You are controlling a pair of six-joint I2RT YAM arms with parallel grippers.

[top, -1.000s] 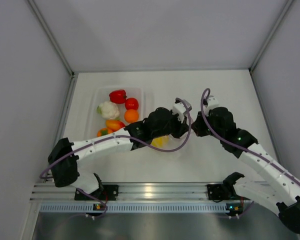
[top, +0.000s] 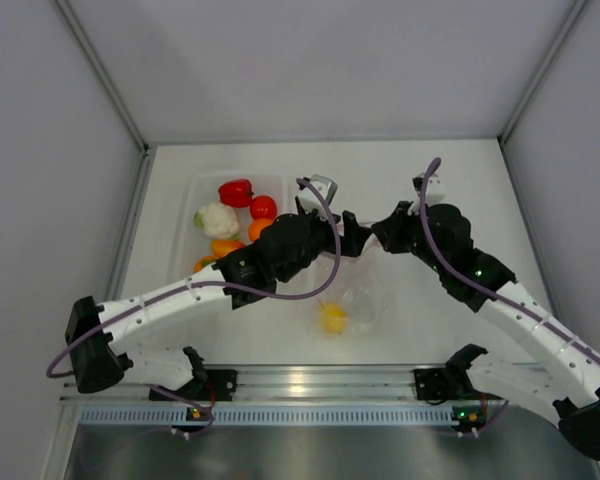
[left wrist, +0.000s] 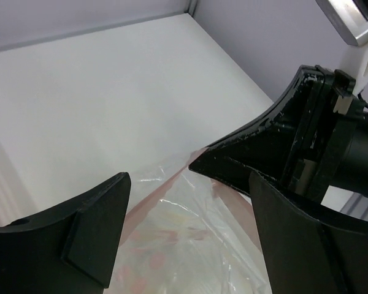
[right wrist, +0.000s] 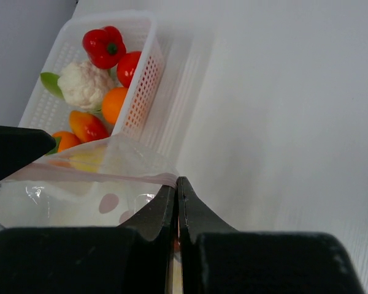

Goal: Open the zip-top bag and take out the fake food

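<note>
The clear zip top bag [top: 350, 295] hangs between both grippers, its pinkish top band showing, with a yellow item in its lower part in the top view. My right gripper is shut on the bag's top edge. My left gripper is part open beside it, its two fingers apart with bag plastic seen beyond and between them; whether it touches the bag is unclear.
A white basket [right wrist: 148, 79] of fake food, with red pepper [right wrist: 101, 46], cauliflower [right wrist: 83, 82], orange [right wrist: 113, 104] and several others, stands at the left. The white table [top: 430, 170] is clear behind and to the right.
My left gripper has drawn back leftward from the right gripper and opened somewhat. The right gripper has shifted slightly left. The bag and its yellow item sit lower in the top view.
</note>
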